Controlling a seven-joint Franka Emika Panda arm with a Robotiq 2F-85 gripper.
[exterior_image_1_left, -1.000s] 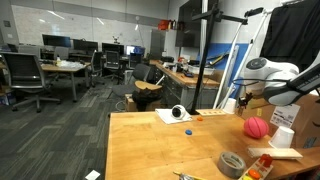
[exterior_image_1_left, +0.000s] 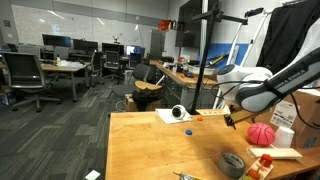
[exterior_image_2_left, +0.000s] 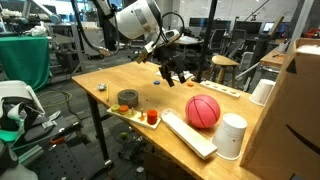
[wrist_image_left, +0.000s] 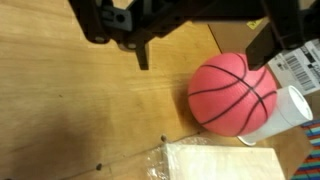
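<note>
My gripper (exterior_image_1_left: 231, 121) hangs above the right part of the wooden table, just left of a red ball with black lines (exterior_image_1_left: 261, 134). In the wrist view the gripper is open, its dark fingers (wrist_image_left: 141, 54) well apart, with bare wood and parts of the red ball and cardboard visible between them. The ball (wrist_image_left: 231, 94) sits below and beside the right finger, seemingly apart from it. Exterior view 2 has the ball (exterior_image_2_left: 202, 112) on the table nearer the camera than the gripper (exterior_image_2_left: 177, 77). No object shows in its grasp.
Close to the ball stand a white cup (exterior_image_2_left: 230, 134) and a long pale block (exterior_image_2_left: 188, 134). A grey tape roll (exterior_image_2_left: 131, 96) and small red-topped containers (exterior_image_2_left: 152, 117) lie near the edge. A cardboard box (exterior_image_2_left: 285, 115) blocks one side. The table's left half (exterior_image_1_left: 145, 140) is mostly clear.
The arm has come leftward and down in exterior view 1, from above the ball to left of it. The table objects look unmoved, except the red ball, which has shifted slightly.
</note>
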